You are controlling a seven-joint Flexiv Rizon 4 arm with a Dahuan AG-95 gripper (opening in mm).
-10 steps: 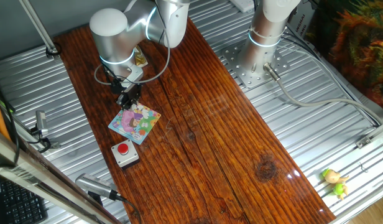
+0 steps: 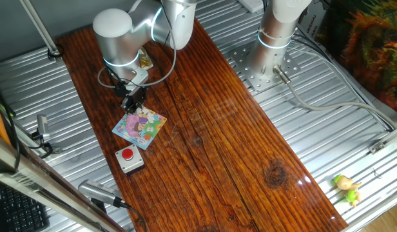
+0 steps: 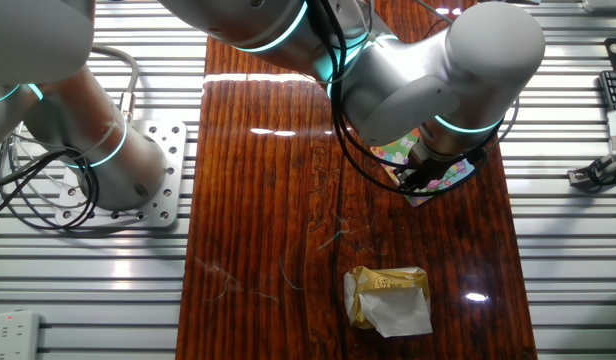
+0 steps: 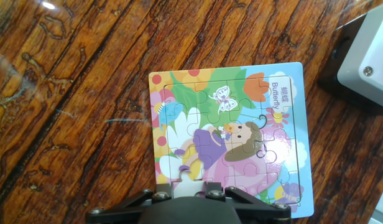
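Note:
A square butterfly jigsaw puzzle (image 4: 210, 137) lies flat on the wooden table, its picture showing a girl in a purple dress. My gripper is over the puzzle's edge at the bottom of the wrist view, with its two dark fingertips (image 4: 214, 189) apart. A pale, puzzle-shaped patch shows between them; whether it is a held piece or part of the board below is unclear. In exterior view 1 the gripper (image 2: 132, 103) points down at the puzzle's upper edge. The arm covers part of the puzzle (image 3: 396, 150) in exterior view 2.
A white box with a red button (image 2: 128, 156) stands close beside the puzzle. Behind the arm is a yellow and white packet (image 3: 390, 300). A microphone-like grey device (image 2: 100, 192) sits at the table's left edge. The table's middle and right are clear.

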